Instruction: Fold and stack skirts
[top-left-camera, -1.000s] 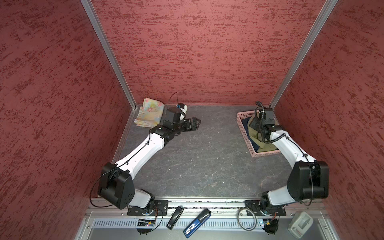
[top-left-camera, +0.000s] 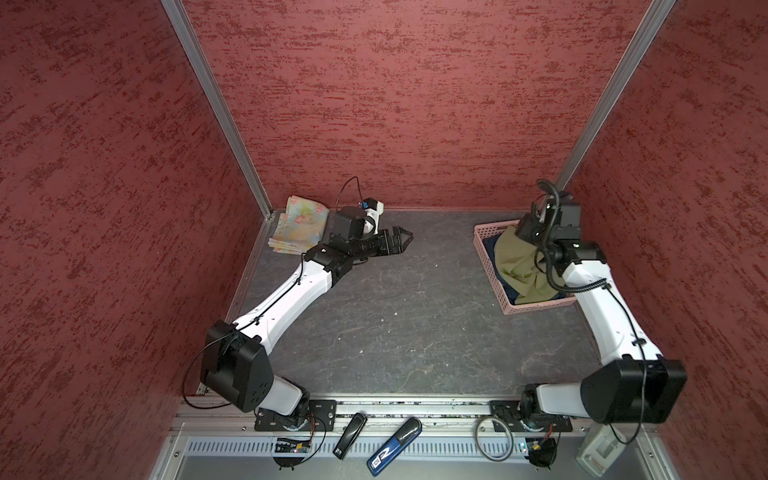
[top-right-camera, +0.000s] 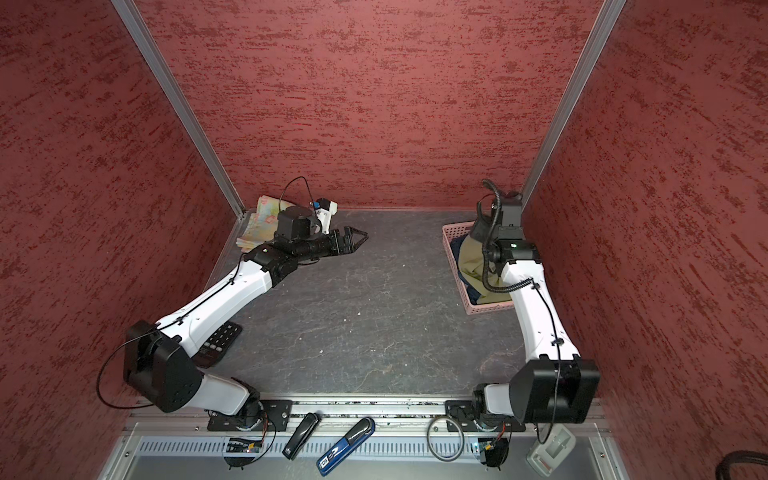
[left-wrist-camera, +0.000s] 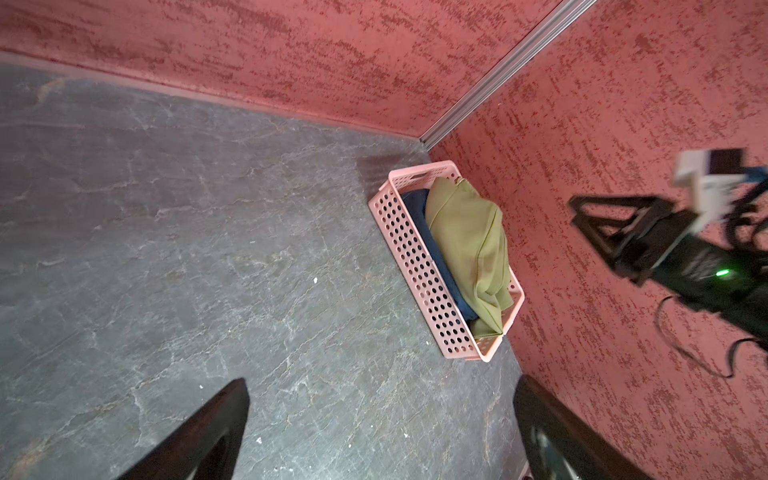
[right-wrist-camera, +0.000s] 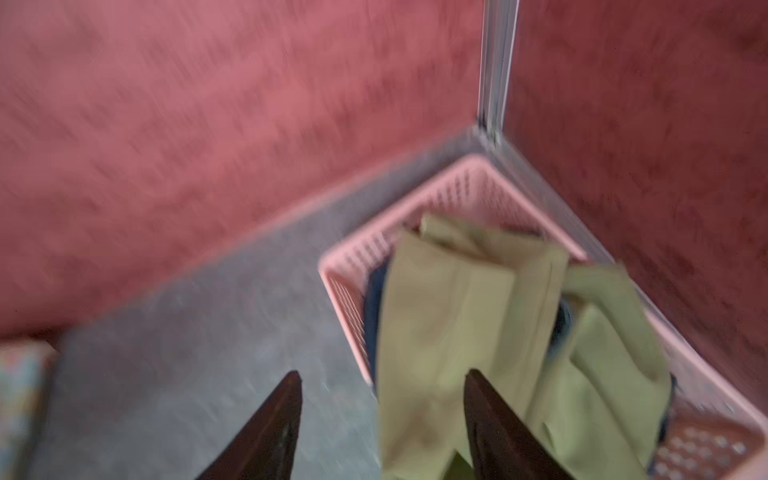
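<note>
An olive-green skirt lies rumpled on top of darker navy cloth in the pink basket at the right. Above the basket's far part, my right gripper has its two fingers apart, with no cloth visibly pinched; the view is blurred. In the left wrist view that same gripper appears clear of the basket. A flat pile of folded floral cloth rests at the far left. Over bare table to the right of that pile, my left gripper stands open and empty.
Bare grey table fills the middle. Red walls close off the back and sides, the basket sitting close to the right one. A black keypad lies under the left arm.
From one second ago, my right gripper has shifted rightward over the basket and risen. The left gripper has drifted a little right. The green cloth still lies in the basket.
</note>
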